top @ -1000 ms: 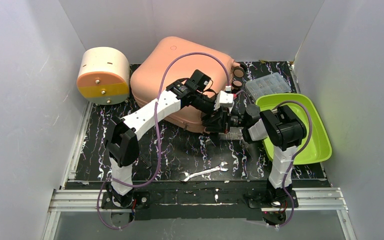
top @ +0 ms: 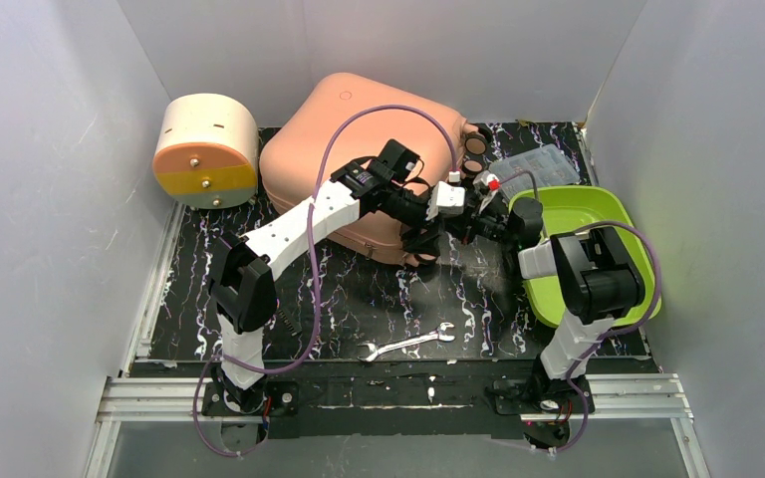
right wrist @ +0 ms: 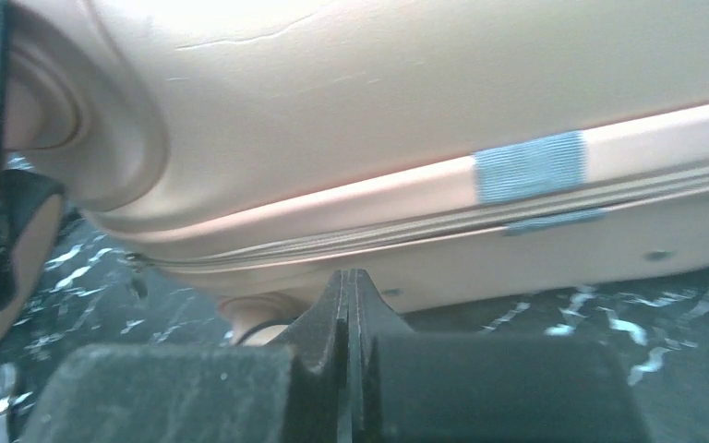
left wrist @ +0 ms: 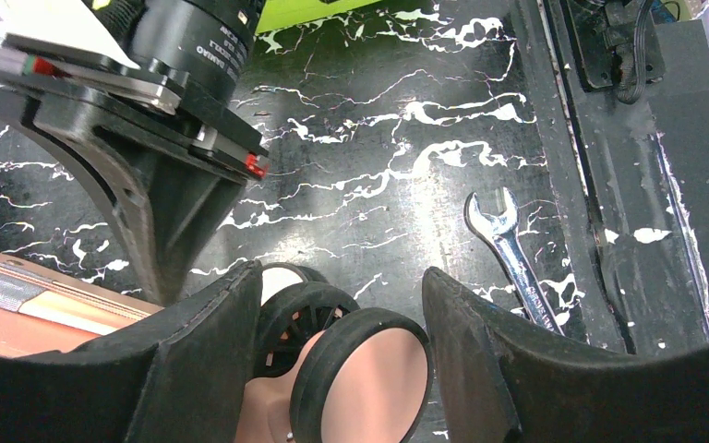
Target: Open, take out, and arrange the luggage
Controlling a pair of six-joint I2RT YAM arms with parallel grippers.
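Note:
The closed salmon-pink suitcase lies at the back middle, its zipper running along the side in the right wrist view. My left gripper is over its front-right corner, fingers part open around the black-and-pink wheels; whether they touch is unclear. My right gripper is beside that corner, facing the zipped side, its fingertips together; nothing shows between them. In the left wrist view, the right gripper's body is above the wheels.
A green tray is at the right, with a clear organiser behind it. A cream drawer box stands at back left. A wrench lies at the front; the dark table around it is mostly clear.
The right arm has swung rightwards, drawing its gripper a little away from the left gripper at the suitcase corner. The left arm and suitcase look unmoved.

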